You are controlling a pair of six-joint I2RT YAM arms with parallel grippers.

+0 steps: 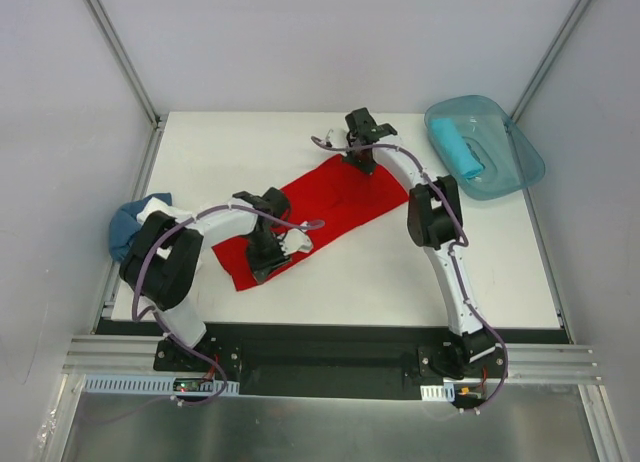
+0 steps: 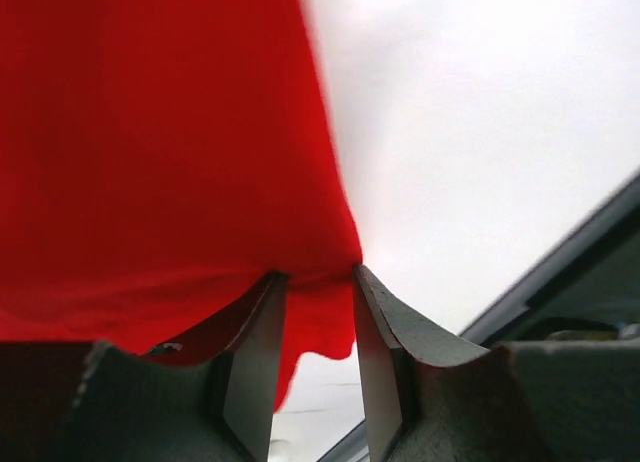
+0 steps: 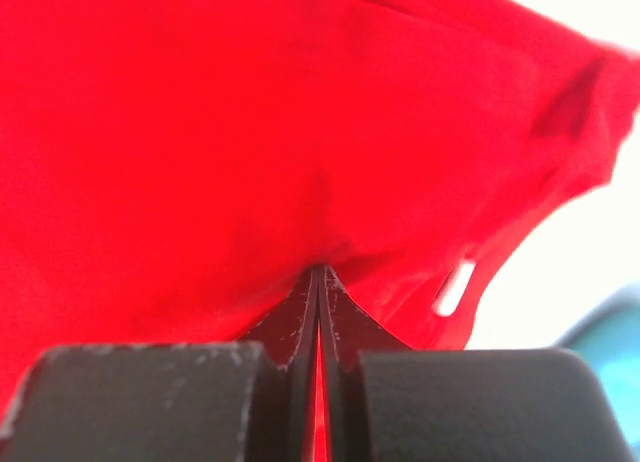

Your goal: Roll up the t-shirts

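A red t-shirt [image 1: 335,207] lies in a long strip slanting from lower left to upper right. My left gripper [image 1: 270,272] presses on its lower-left end; in the left wrist view that gripper stands open, fingertips on the red fabric [image 2: 160,132] by its edge. My right gripper [image 1: 360,162] is at the upper-right end; in the right wrist view it [image 3: 318,272] is shut, its tips pushed into the fabric [image 3: 180,162], with a small white patch beside it.
A blue translucent bin [image 1: 500,182] holding a light blue roll [image 1: 455,147] stands at back right. Blue and white cloths [image 1: 130,222] lie at the far left. The front middle of the table is bare.
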